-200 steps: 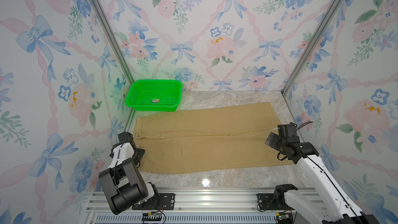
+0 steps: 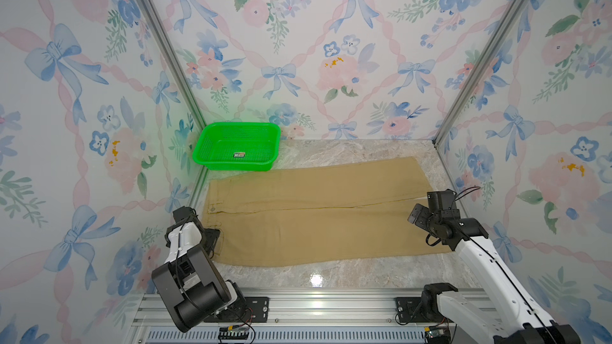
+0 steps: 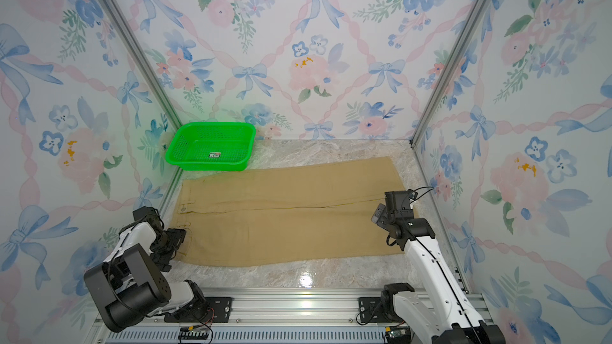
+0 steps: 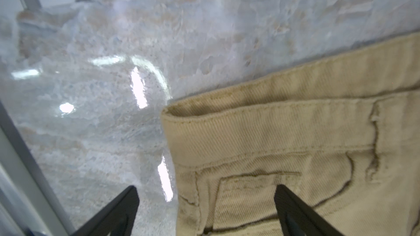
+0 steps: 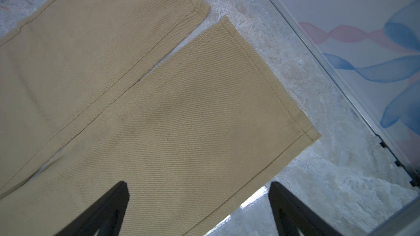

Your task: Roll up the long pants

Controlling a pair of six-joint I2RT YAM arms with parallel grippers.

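Khaki long pants (image 2: 318, 235) (image 3: 287, 235) lie flat across the marble table, waistband at the left, legs running right. My left gripper (image 2: 207, 239) (image 3: 171, 242) hangs over the waistband's near corner; the left wrist view shows the folded waistband (image 4: 271, 126) between and beyond the open, empty fingers (image 4: 204, 212). My right gripper (image 2: 420, 216) (image 3: 382, 216) is open above the near leg's end; in the right wrist view, the two leg hems (image 5: 271, 87) lie ahead of its empty fingers (image 5: 199, 212).
A green basket (image 2: 236, 165) (image 3: 210, 164) stands at the back left. Floral walls close in on the left, back and right. Bare marble (image 2: 363, 149) shows behind the pants and along the front edge.
My left arm has shifted slightly to the left at its gripper end. The right arm and pants look unchanged.
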